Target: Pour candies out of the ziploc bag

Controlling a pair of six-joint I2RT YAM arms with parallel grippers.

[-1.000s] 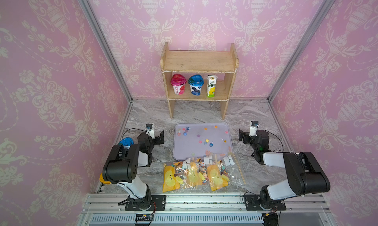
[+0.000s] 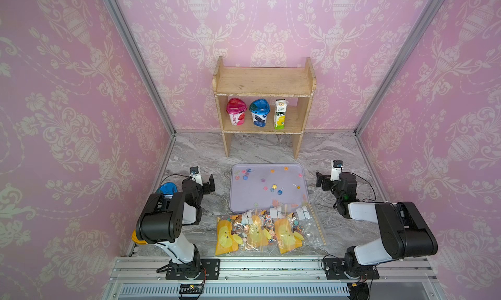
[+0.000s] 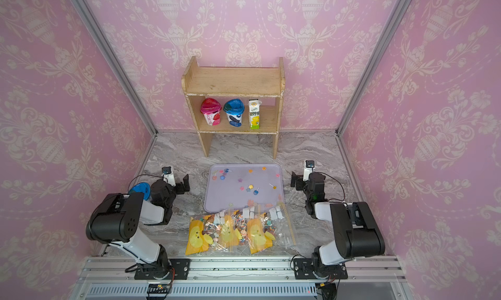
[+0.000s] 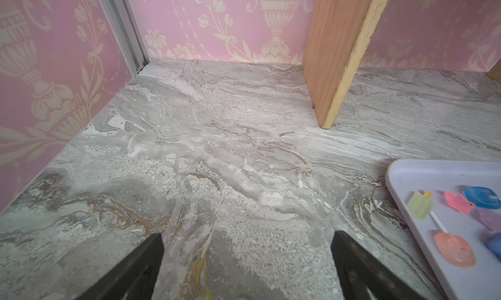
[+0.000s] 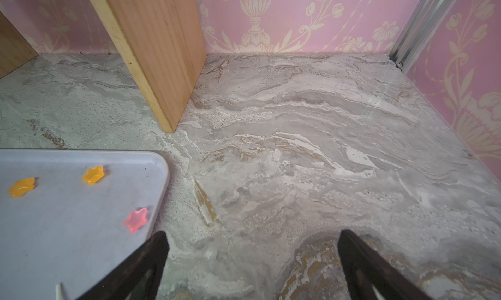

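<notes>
Clear ziploc bags with yellow printed animal faces (image 2: 284, 231) lie in a row along the table's front, overlapping each other and the tray's near edge. Small mixed pieces show through their plastic. Loose candies (image 5: 93, 174) are scattered over the pale lilac tray (image 2: 245, 198) in the middle. Left of the tray, my left gripper stands open above bare marble, nothing between its fingers. On the tray's right side my right gripper is open and empty too. Neither gripper touches a bag.
A wooden shelf (image 2: 263, 80) at the back holds a pink tub (image 2: 236, 112), a blue tub (image 2: 259, 113) and a carton (image 2: 280, 114). A blue round object (image 3: 141, 189) lies beside the left arm. Marble between tray and grippers is clear.
My left gripper has shifted slightly to the left and is a little turned. The right arm, bags and tray have stayed put.
</notes>
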